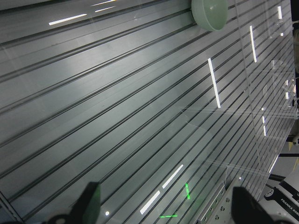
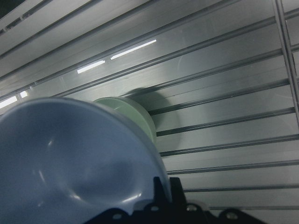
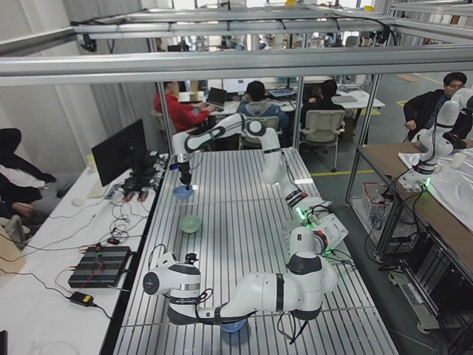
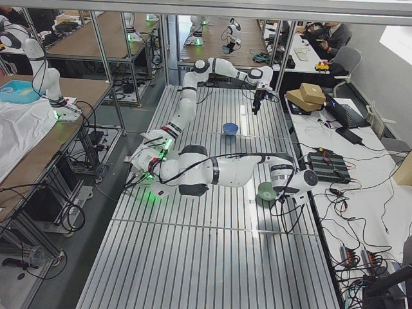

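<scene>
My right gripper (image 3: 185,185) is shut on the rim of a blue bowl (image 2: 74,158), held raised at the far part of the table in the camera left view. A green bowl (image 3: 190,224) sits mid-table, partly hidden behind the blue bowl in the right wrist view. My left gripper (image 4: 256,111) is raised over the other end, empty, its blurred fingers wide apart in the left wrist view. A second blue bowl (image 4: 230,129) stands on the table near that end, mostly hidden by the left arm in the camera left view.
The slatted metal table (image 4: 193,270) has much bare surface. Both arm bases stand along one long side. A white side table (image 3: 44,325) with monitor, black boxes and cables runs along the other. An aluminium frame spans overhead.
</scene>
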